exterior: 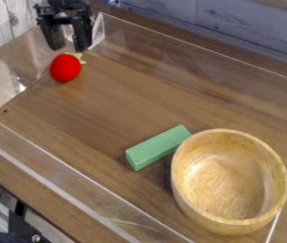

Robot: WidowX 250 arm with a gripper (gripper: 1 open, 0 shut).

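Observation:
My black gripper (66,43) hangs at the upper left of the view, open, with its fingers just above a red round object with a small green top, like a tomato (66,68), which rests on the wooden surface. Nothing shows between the fingers.
A green block (158,147) lies toward the lower middle, beside a large pale wooden bowl (229,217) at the lower right. The middle of the wooden surface (146,85) is clear, and clear walls border it, with a grey wooden wall behind.

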